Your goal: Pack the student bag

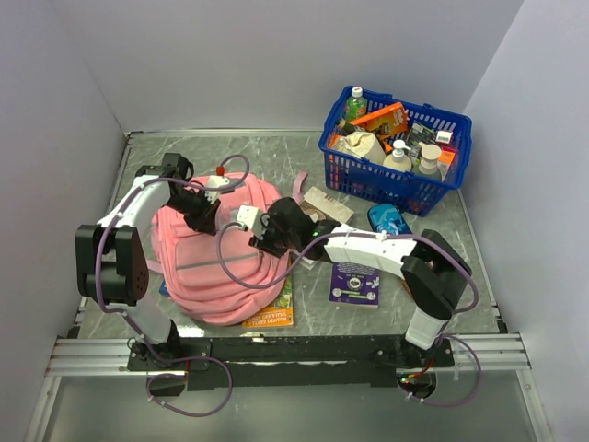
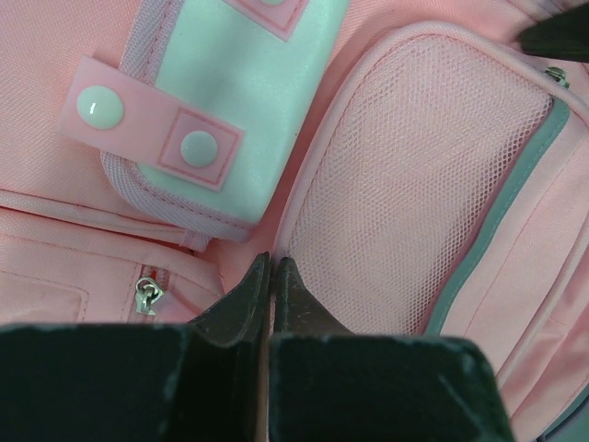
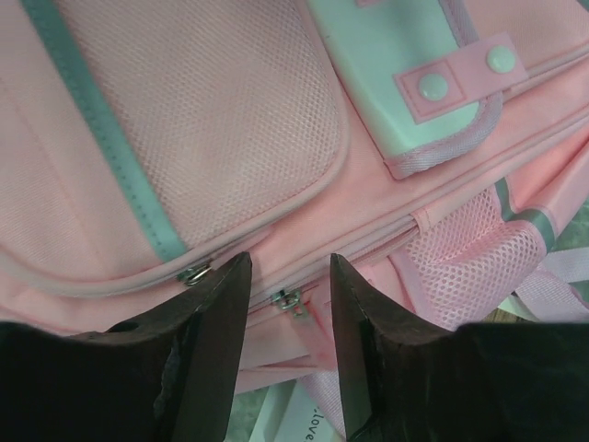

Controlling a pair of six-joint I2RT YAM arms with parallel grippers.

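Observation:
The pink student bag (image 1: 221,295) lies on the table. My left gripper is shut on the thin edge beside its mesh pocket (image 2: 405,138). Over the bag's right side stands my right gripper, open. In the right wrist view a metal zipper slider (image 3: 288,299) with a pink pull tab shows in the gap between its fingers, not gripped. A mint-green case (image 3: 396,74) with pink snap straps lies against the bag fabric. Both arms hide part of the bag's upper portion in the top view.
A blue basket (image 1: 368,184) full of bottles and boxes stands at the back right. A purple book (image 1: 354,284) lies right of the bag, and an orange-yellow book (image 1: 271,313) is partly under it. A blue pouch (image 1: 389,220) sits before the basket.

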